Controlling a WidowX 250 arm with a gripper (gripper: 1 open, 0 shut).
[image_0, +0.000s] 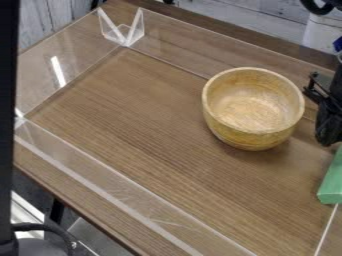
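Observation:
My gripper (325, 112) is at the right edge of the camera view, a dark shape partly cut off by the frame, just right of a wooden bowl (250, 100). Whether its fingers are open or shut is hard to make out. A green object (329, 182), long and flat, lies at the right edge just below the gripper, partly out of view.
The wooden tabletop (140, 120) is clear left of and in front of the bowl. Clear plastic edging runs along the left side, with a clear angular piece (122, 27) at the back left. Black cables or hardware sit at the lower left.

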